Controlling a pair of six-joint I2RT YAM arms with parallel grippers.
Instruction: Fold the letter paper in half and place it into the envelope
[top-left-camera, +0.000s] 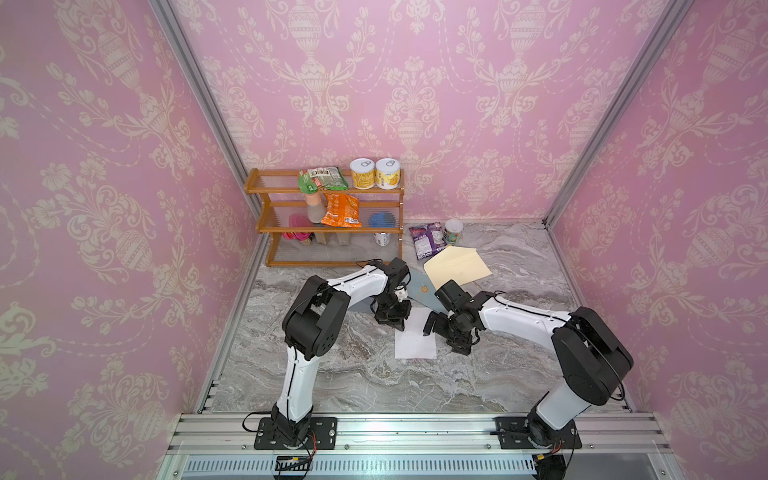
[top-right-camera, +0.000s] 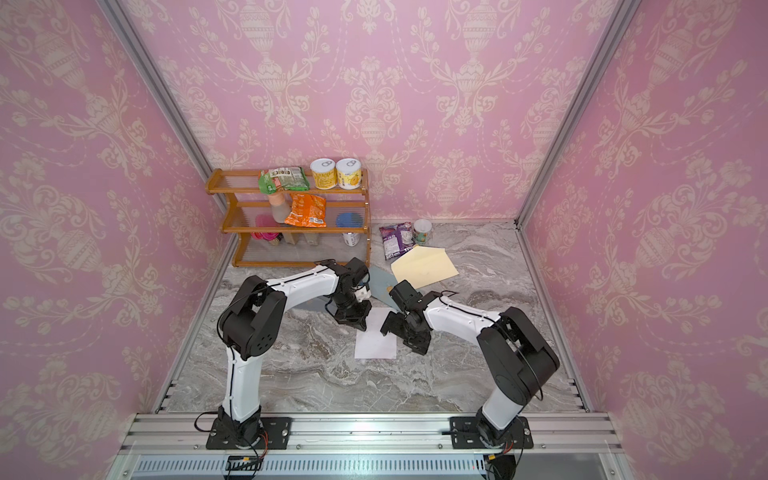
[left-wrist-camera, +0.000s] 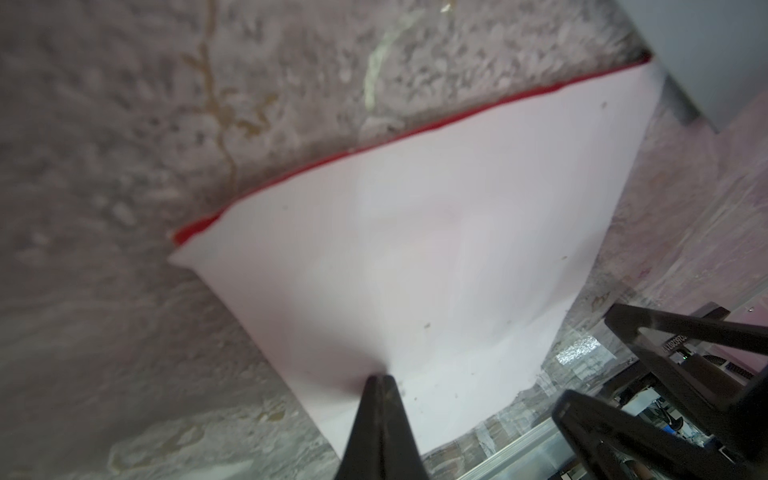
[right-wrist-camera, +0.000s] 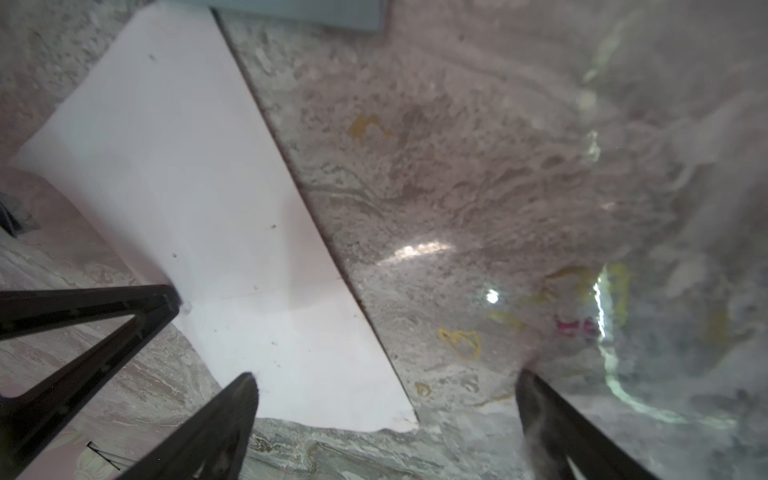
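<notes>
A white sheet of paper (top-left-camera: 414, 344) (top-right-camera: 375, 342) (left-wrist-camera: 424, 256) (right-wrist-camera: 240, 224) lies flat on the marble table between my two grippers. My left gripper is shut, its tips low over the paper near one side, with nothing clearly visible between them. My right gripper stands open at the paper's right edge, one finger over the paper and the other over bare marble. A cream envelope (top-left-camera: 457, 264) (top-right-camera: 424, 264) lies behind the paper, resting partly on a grey-blue sheet (top-left-camera: 424, 296).
A wooden shelf (top-left-camera: 328, 263) with bags and cans stands at the back left. A purple bag (top-left-camera: 428, 240) and a can (top-left-camera: 453, 230) sit behind the envelope. The table is clear at the front and right.
</notes>
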